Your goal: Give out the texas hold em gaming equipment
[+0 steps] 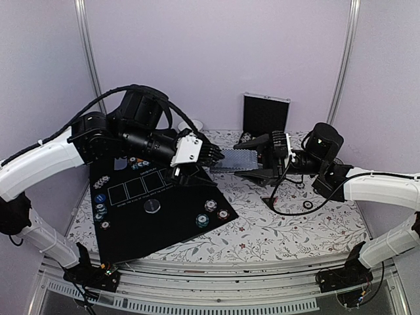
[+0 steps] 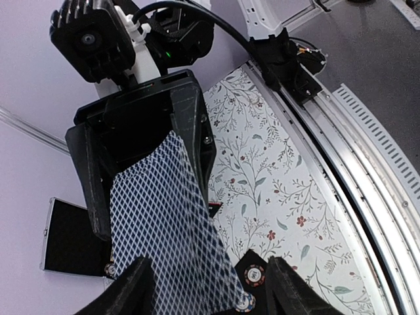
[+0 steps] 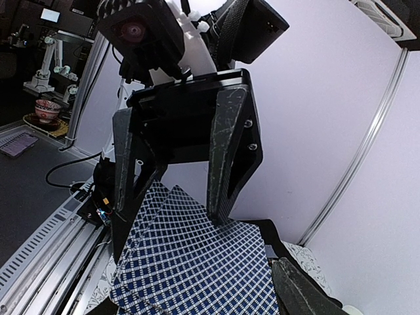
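Note:
A card deck (image 1: pixel 237 160) with a blue-and-white checked back is held up above the table between my two grippers. My right gripper (image 1: pixel 253 159) is closed around its right end; in the right wrist view the deck (image 3: pixel 197 269) fills the space beside the right finger (image 3: pixel 292 289). From the other side my left gripper (image 1: pixel 203 169) reaches around the deck's left end. In the left wrist view its fingers (image 2: pixel 134 289) stand apart, and a gap shows between the deck (image 2: pixel 174 230) and the right-hand finger.
Below lies a black poker mat (image 1: pixel 157 230) with chip stacks (image 1: pixel 202 220) and a silver-grey disc (image 1: pixel 151 206). An open black case (image 1: pixel 265 115) stands at the back. Bare patterned table (image 1: pixel 289 236) lies front right.

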